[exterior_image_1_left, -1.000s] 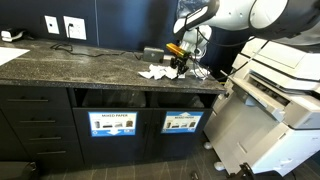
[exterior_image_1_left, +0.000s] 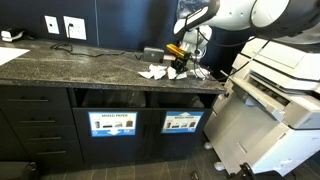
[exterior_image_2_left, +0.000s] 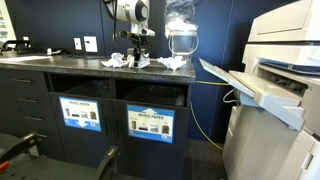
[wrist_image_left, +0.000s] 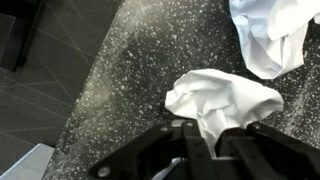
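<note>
Crumpled white paper (wrist_image_left: 222, 98) rises from between the fingers of my gripper, which is shut on it just over the dark speckled counter. A second crumpled white sheet (wrist_image_left: 268, 35) lies farther off on the counter, apart from the gripper. From the side, my gripper (exterior_image_2_left: 138, 53) points down among the white papers (exterior_image_2_left: 174, 63) near the counter's front edge. Whether the held paper is clear of the surface cannot be told.
Below the counter (exterior_image_1_left: 105, 67) are two open-topped bins, with a left "mixed paper" sign (exterior_image_2_left: 80, 112) and a right sign (exterior_image_2_left: 151, 122). A clear plastic bin (exterior_image_2_left: 184, 42) stands behind the papers. A large printer (exterior_image_2_left: 270, 95) is at right. The counter's left stretch is mostly bare.
My gripper has closed since one second ago, with white paper showing beneath it.
</note>
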